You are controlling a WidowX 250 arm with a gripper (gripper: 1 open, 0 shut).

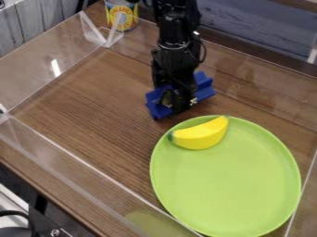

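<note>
My black gripper (175, 93) reaches down from the top of the view onto a blue object (202, 86), which looks like a block or sponge and lies on the wooden table. The gripper covers much of the blue object, so whether its fingers are closed on it is hidden. Just in front, a yellow banana (199, 133) rests on the upper left part of a large green plate (223, 194).
A can (121, 13) with a yellow label stands at the back left. Clear plastic walls edge the table (81, 116), whose left half is bare wood. A blue-grey wooden surface lies beyond at the back right.
</note>
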